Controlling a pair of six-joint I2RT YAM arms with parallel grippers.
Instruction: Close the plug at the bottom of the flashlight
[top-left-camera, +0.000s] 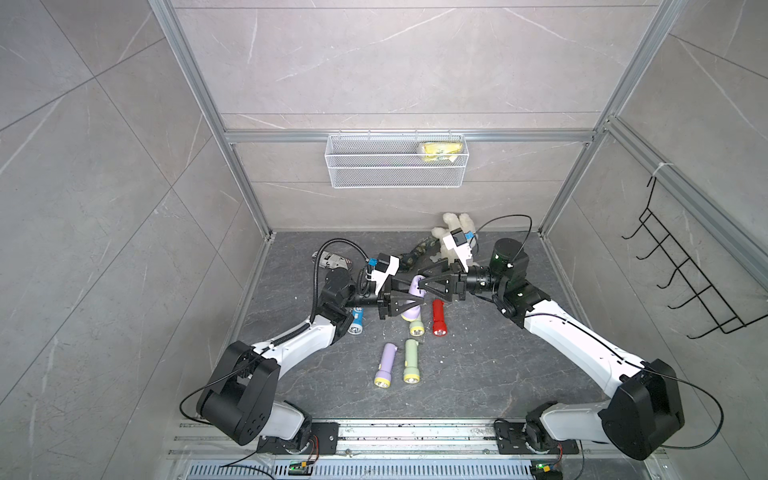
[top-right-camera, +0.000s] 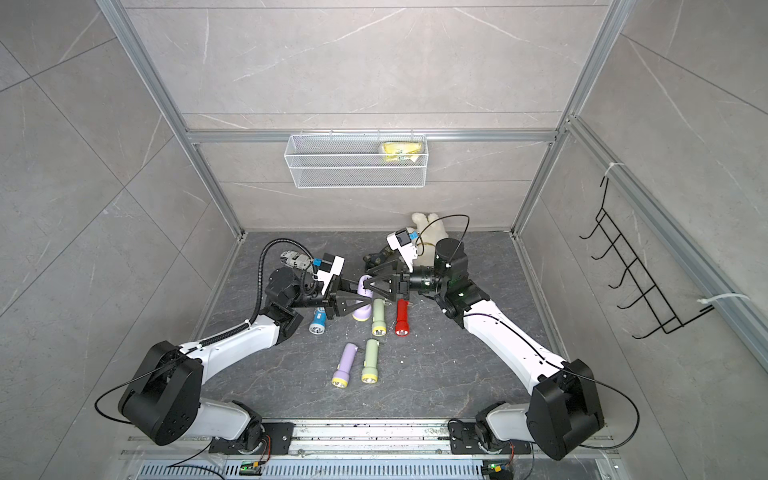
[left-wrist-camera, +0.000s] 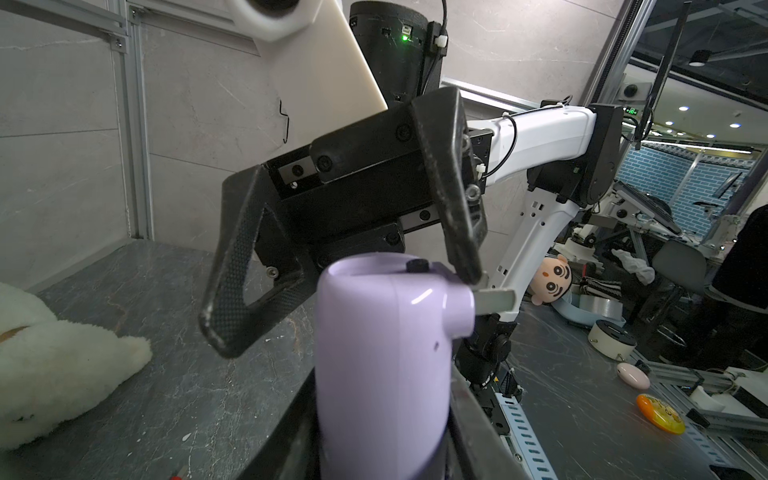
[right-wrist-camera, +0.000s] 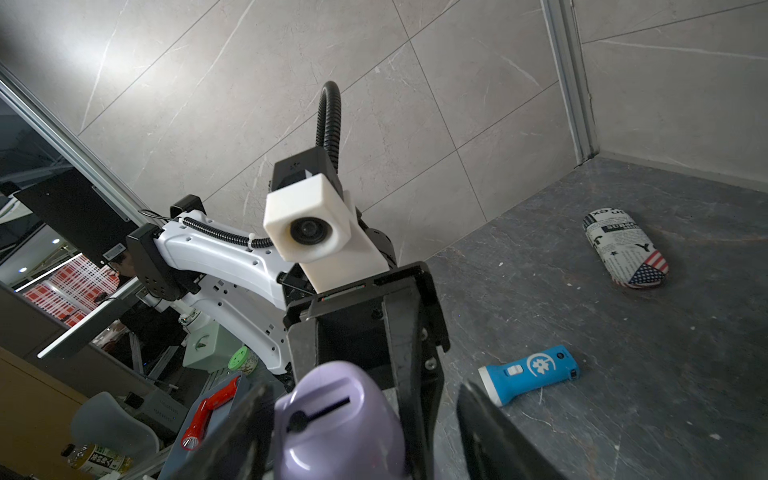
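Note:
A lilac flashlight (left-wrist-camera: 382, 368) stands end-up between the grippers, in my left gripper (top-left-camera: 412, 301), which is shut on its body. In the left wrist view a small dark piece sits on its top end, with a short knob on the side; in the right wrist view that end (right-wrist-camera: 340, 432) shows a dark slot. My right gripper (top-left-camera: 424, 284) is at that end, its fingers apart on either side; whether they touch it I cannot tell.
A red flashlight (top-left-camera: 439, 317), green and lilac flashlights (top-left-camera: 412, 360), and a blue flashlight (right-wrist-camera: 528, 372) lie on the grey table. A plush toy (left-wrist-camera: 56, 368) and a patterned pouch (right-wrist-camera: 625, 248) are at the back. A wire basket (top-left-camera: 368, 160) hangs on the wall.

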